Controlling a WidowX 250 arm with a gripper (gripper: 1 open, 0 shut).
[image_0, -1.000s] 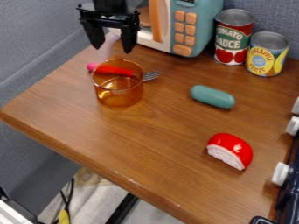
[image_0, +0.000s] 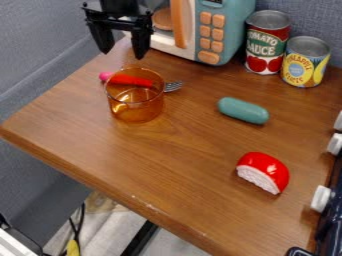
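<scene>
My black gripper (image_0: 120, 36) hangs at the top left, in front of the teal toy microwave (image_0: 214, 30), with its two fingers spread open and nothing seen between them. Below it an amber transparent cup (image_0: 138, 107) stands on the wooden table (image_0: 134, 170), with a fork's pink handle behind it, looking red through its wall. A pink-handled fork (image_0: 173, 86) lies behind the cup.
A tomato can (image_0: 265, 50) and a yellow can (image_0: 305, 66) stand at the back right. A green cylinder (image_0: 242, 110) and a red-and-white piece (image_0: 263, 170) lie on the right. The front left is clear.
My gripper has shifted very slightly; the objects on the table have not visibly moved.
</scene>
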